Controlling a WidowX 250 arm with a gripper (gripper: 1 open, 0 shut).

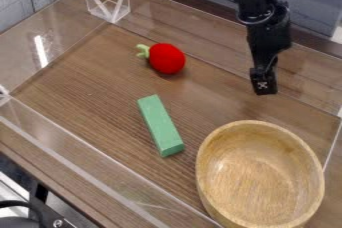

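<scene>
My gripper (262, 82) hangs from the top at the right of the camera view, open, its fingers low over the bare wooden table (100, 132). A red round object (166, 59) with a green top lies left of it. A long green block (160, 125) lies nearer, at lower middle. A large tan bowl (259, 176) fills the lower right.
A clear plastic corner piece stands at the back left. A dark cable lies at the bottom left corner. The left and middle of the table have free room.
</scene>
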